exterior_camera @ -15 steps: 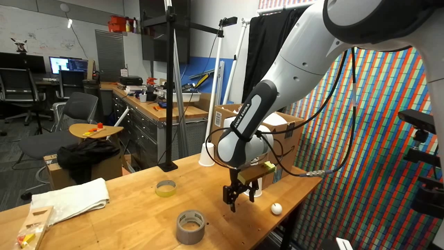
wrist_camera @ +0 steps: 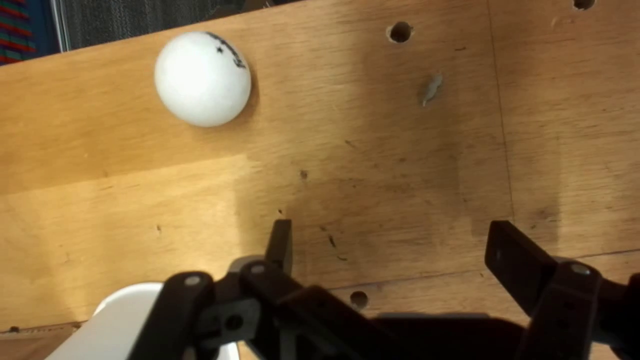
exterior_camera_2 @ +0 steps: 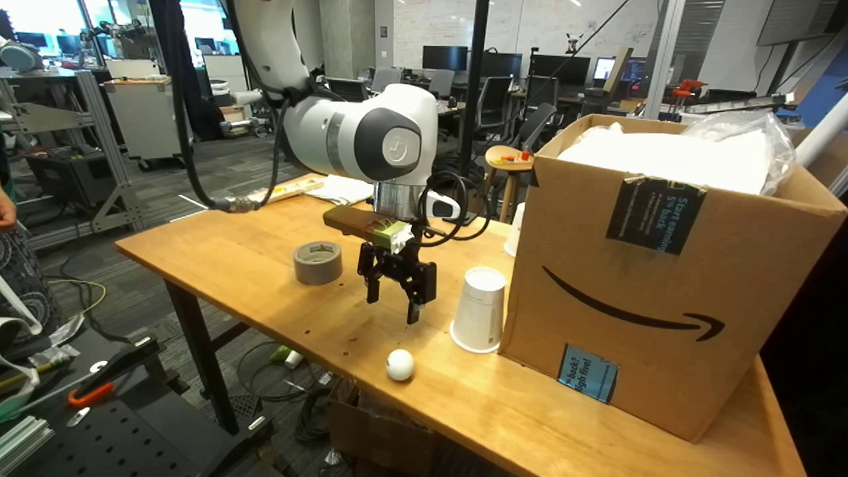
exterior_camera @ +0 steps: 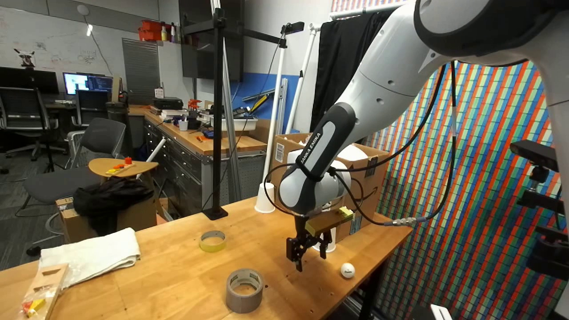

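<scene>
My gripper [exterior_camera_2: 393, 309] hangs above the wooden table [exterior_camera: 176, 277], its two black fingers spread wide with nothing between them. A white ball with dark lettering [wrist_camera: 202, 79] rests on the wood near the table's edge, apart from the gripper; it also shows as the ball [exterior_camera_2: 399, 365] in the second exterior view. Beside the gripper, an upside-down white cup [exterior_camera_2: 480, 310] stands close to the cardboard box. Part of this cup [wrist_camera: 129, 324] appears at the lower left of the wrist view, partly hidden by a finger.
A large cardboard box [exterior_camera_2: 604, 302] fills one end of the table. Another white cup [exterior_camera: 265, 197] stands farther back. A grey tape roll [exterior_camera: 245, 301], a yellowish tape roll [exterior_camera: 213, 248] and a white cloth [exterior_camera: 93, 253] lie on the tabletop, with bare wood between them.
In the first exterior view, the ball has rolled slightly to the left and towards the camera, and its marking has turned. The arm and gripper look almost unmoved.
</scene>
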